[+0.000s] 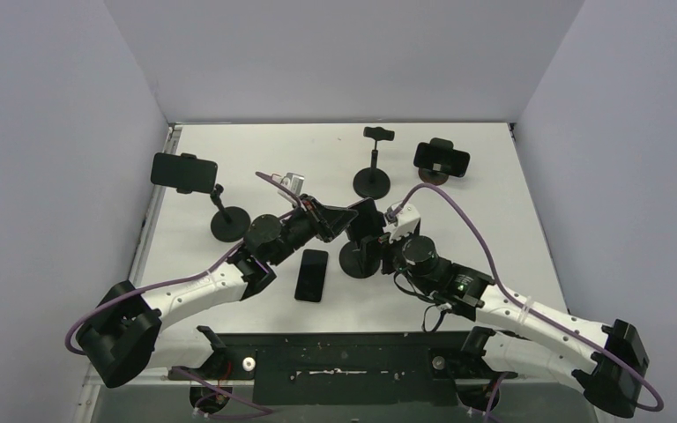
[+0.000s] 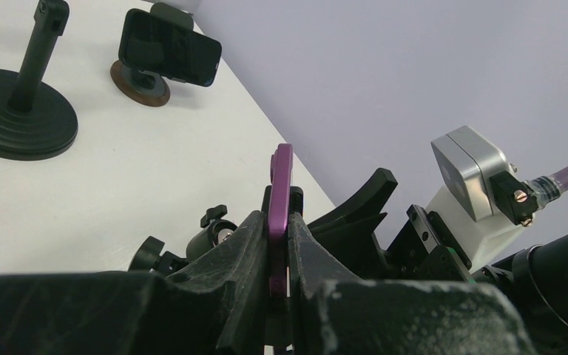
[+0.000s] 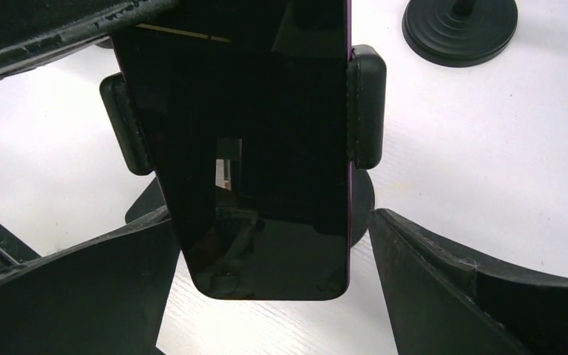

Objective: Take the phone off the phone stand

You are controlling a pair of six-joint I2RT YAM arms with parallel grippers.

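Observation:
A dark phone with a purple edge stands upright in the side clamps of a black phone stand, whose round base rests on the table between my arms. My left gripper is shut on the upper part of this phone; the purple edge shows between its fingers. My right gripper stands open at the phone's lower part, one finger on the left and one on the right. In the right wrist view the phone hides most of the stand.
A second phone lies flat on the table. Other stands hold phones at the left and the back right. An empty stand is at the back middle. Bare table shows at the far right.

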